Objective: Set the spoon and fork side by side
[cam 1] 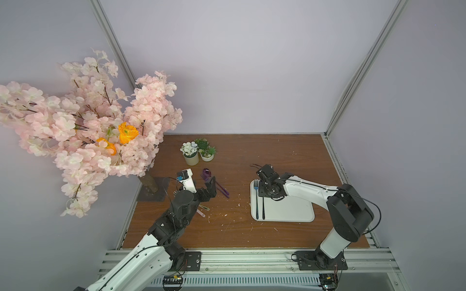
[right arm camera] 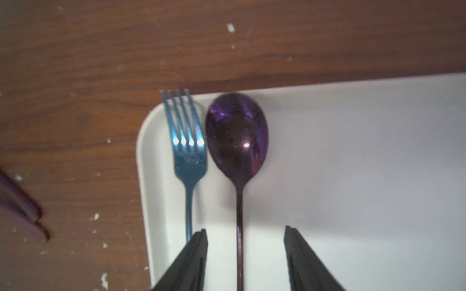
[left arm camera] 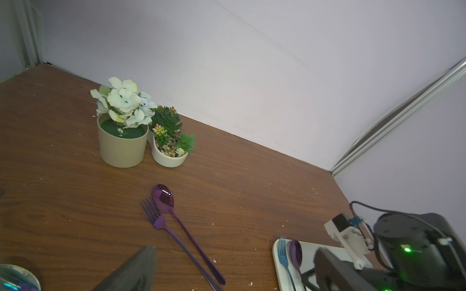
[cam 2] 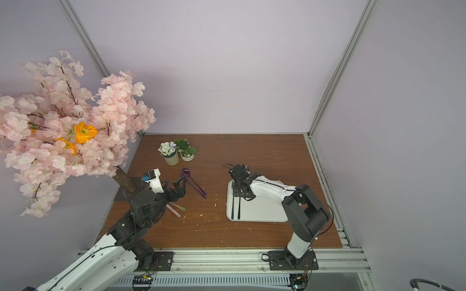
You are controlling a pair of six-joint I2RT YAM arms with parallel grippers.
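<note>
On the white tray [right arm camera: 339, 174], a blue fork [right arm camera: 189, 162] lies along the left edge, its tines over the rim at the far corner. Close to its right is a purple spoon [right arm camera: 237, 135], its bowl almost against the fork and both handles roughly parallel. My right gripper is open above the tray, with the spoon's thin handle between its spread fingers and clear of both. The left finger partly covers the fork's handle. Over the left side of the table, my left gripper stands open and empty.
A second purple spoon [left arm camera: 163, 198] and a purple fork [left arm camera: 157, 220] lie on the table left of the tray. Two potted plants [left arm camera: 121, 145] stand behind them. A pink blossom arrangement [cam 1: 97, 131] fills the far left. Bare table lies behind the tray.
</note>
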